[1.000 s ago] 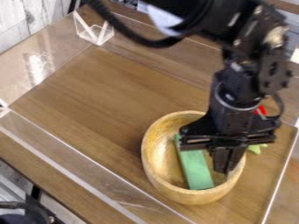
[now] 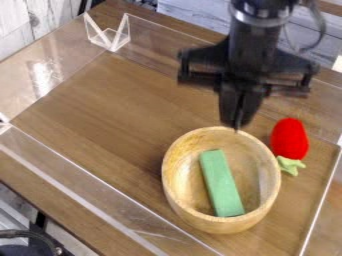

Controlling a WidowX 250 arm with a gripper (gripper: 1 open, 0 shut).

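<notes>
My dark gripper (image 2: 241,116) hangs high over the table, above and behind a wooden bowl (image 2: 182,190); it is motion-blurred, with nothing visible between its fingers. A green block (image 2: 219,183) lies lengthwise inside the bowl. A red strawberry-like object (image 2: 290,138) with pale green leaves rests on the table just right of the bowl's back part.
The wooden tabletop (image 2: 94,120) is mostly clear to the left and behind the bowl. A clear angular stand (image 2: 110,32) sits at the back left. Raised edges border the table.
My gripper has risen out of the bowl and moved back, uncovering the red object. The green block stays in the bowl.
</notes>
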